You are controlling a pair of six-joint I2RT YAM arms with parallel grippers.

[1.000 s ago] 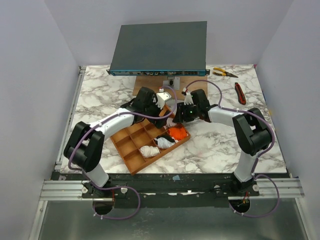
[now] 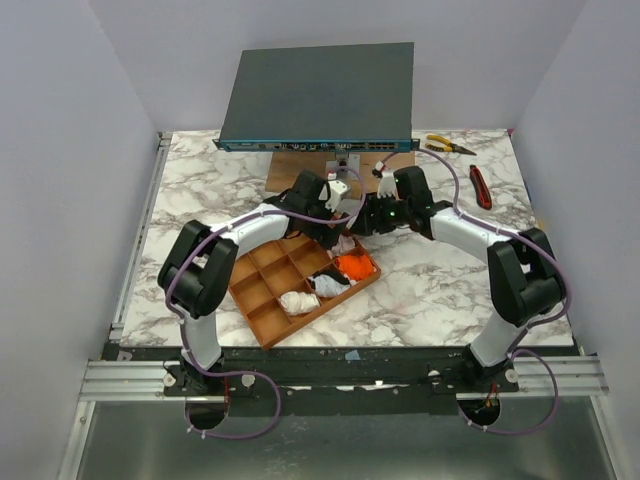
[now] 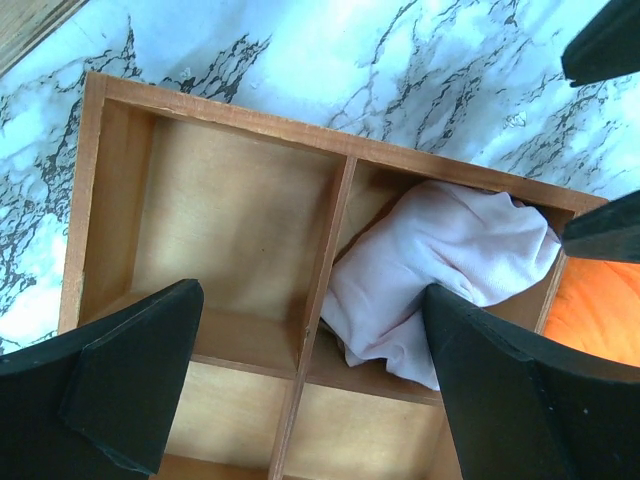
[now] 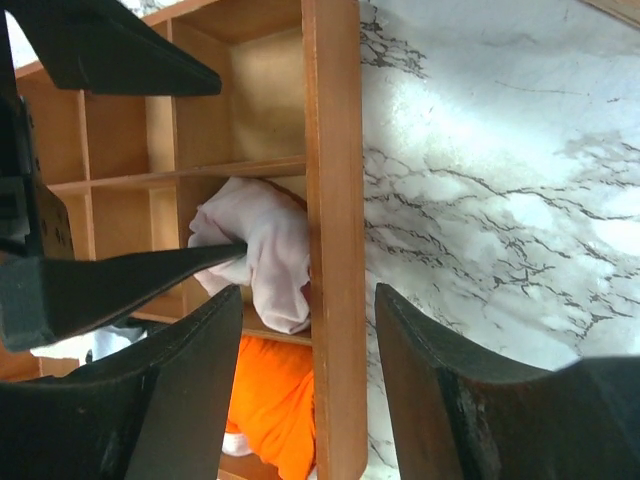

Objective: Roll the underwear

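Observation:
A pale pink bundled underwear (image 3: 440, 250) lies in the middle compartment of the wooden divider box's end row, crumpled against the compartment walls. My left gripper is open above the box, its fingers spread across the divider beside the bundle. One of its fingers (image 4: 185, 268) overlaps the pink underwear in the right wrist view; whether it touches cannot be told. At the box's edge, my right gripper stands partly open over the wooden rim, and orange cloth shows between its fingers.
Orange cloth (image 2: 356, 266) fills the neighbouring compartment. Grey-and-black cloth (image 2: 330, 282) and a white bundle (image 2: 299, 302) lie farther along. Several compartments are empty. Pliers (image 2: 450, 145) and a red-handled tool (image 2: 481, 187) rest at the back right. The marble tabletop right of the box is clear.
The left arm has swung rightward, its gripper staying by the box's far corner. My right arm's elbow has moved outward to the right. The bundles in the box look unmoved.

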